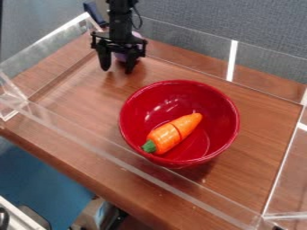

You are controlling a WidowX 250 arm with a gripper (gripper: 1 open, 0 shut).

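My black gripper (118,61) is at the back left of the wooden table, low over its surface, with a purple object (135,54) at its fingers, mostly hidden behind it; whether the fingers hold it is unclear. A red bowl (218,106) sits on the right half of the table with an orange toy carrot (177,130) with a green top lying inside.
Clear plastic walls edge the wooden table (72,108), with a grey backdrop behind. The left front of the tabletop is free. Blue floor shows below at the lower left.
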